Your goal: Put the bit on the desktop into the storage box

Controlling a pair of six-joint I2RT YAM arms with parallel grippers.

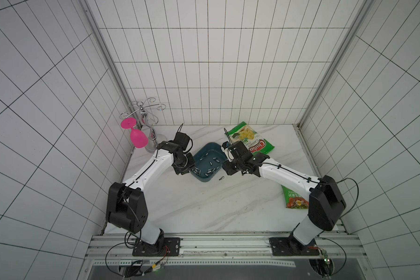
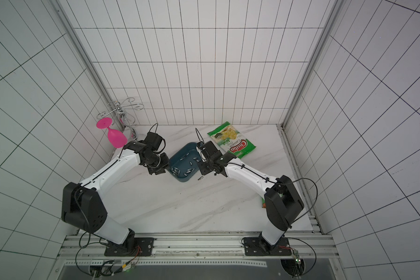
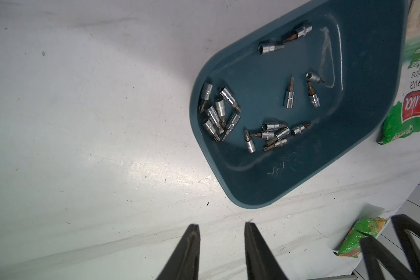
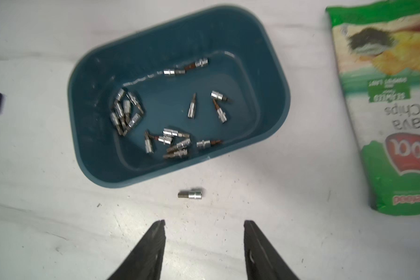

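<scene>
One small silver bit with a dark tip (image 4: 190, 194) lies on the marble desktop, just outside the near wall of the dark blue storage box (image 4: 284, 100). Several more bits (image 3: 290, 95) lie loose on the box floor in small clusters. Above the desktop, my right gripper is apart at the fingertips with only bare surface between them; the lone bit shows ahead of the gap. On the box's left side hovers my left gripper, its fingers apart and nothing between them.
A green chips bag (image 4: 396, 112) lies to the right of the box. Farther right is another small green packet (image 1: 295, 198). At the back left stands a metal rack (image 1: 147, 121) with a pink cup (image 1: 138, 138). The front desktop is clear.
</scene>
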